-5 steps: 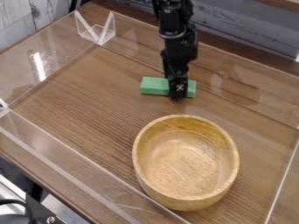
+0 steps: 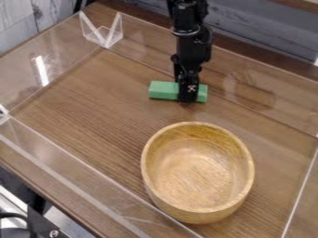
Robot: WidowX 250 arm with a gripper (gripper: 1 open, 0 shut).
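Observation:
The black gripper reaches down from the top centre onto a bright green block, which lies flat on the wooden table. The gripper is shut on the block, its fingers over the block's right half. Part of the block is hidden behind them.
A large light tan oval bowl stands at the front centre-right. A clear plastic object is at the back left. The table's left side and right side around the block are clear.
The arm and gripper have shifted slightly and look more upright over the block. The block stays in about the same place.

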